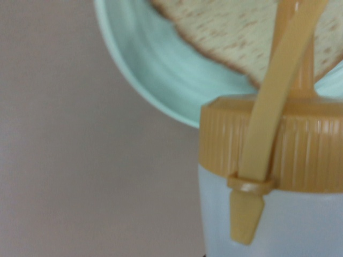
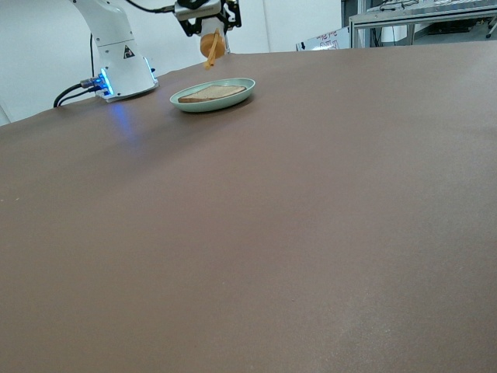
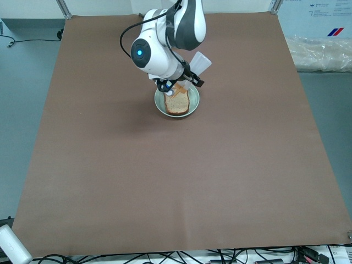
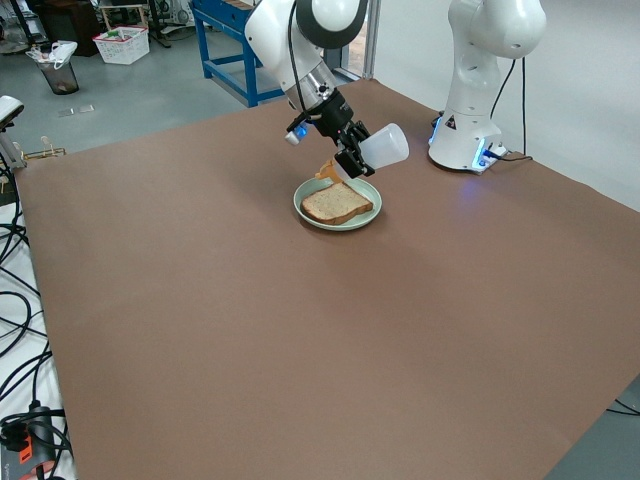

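Observation:
My gripper [image 3: 180,82] holds a squeeze bottle [image 4: 383,147] with a translucent white body and an orange cap [image 1: 270,143], tilted nozzle-down over a mint plate [image 3: 194,104]. A slice of bread [image 4: 336,204] lies on the plate. In the top view the orange nozzle [image 2: 211,57] hangs above the bread, apart from it. In the wrist view the cap and its strap fill the right side, over part of the bread and plate; the fingers are not visible there.
The brown table [image 3: 181,176] is otherwise clear around the plate. The arm's white base [image 4: 462,140] stands at the back near a white wall, with cables beside it. Cables [image 3: 236,256] also lie beyond the table's edge.

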